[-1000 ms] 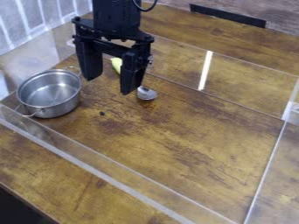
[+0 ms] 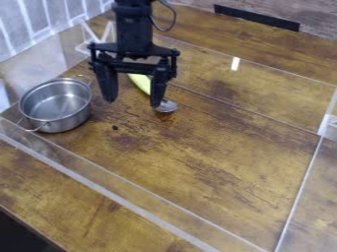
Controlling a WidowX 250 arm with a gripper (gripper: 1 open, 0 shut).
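My black gripper [image 2: 132, 84] hangs over the upper middle of the wooden table, open, with its two fingers spread apart. A steel pot [image 2: 55, 103] with handles stands to its lower left. A yellow-green curved object [image 2: 145, 87], perhaps a banana, lies just behind the gripper, partly hidden by it. A small silver object [image 2: 166, 105] lies at its right end.
The bare wooden table [image 2: 224, 167] is clear across the right and front. A white railing or wall runs along the back left, and clear panels edge the table at the right.
My gripper has moved back, away from the camera, over the last second, uncovering more of the yellow-green object. The pot has not moved.
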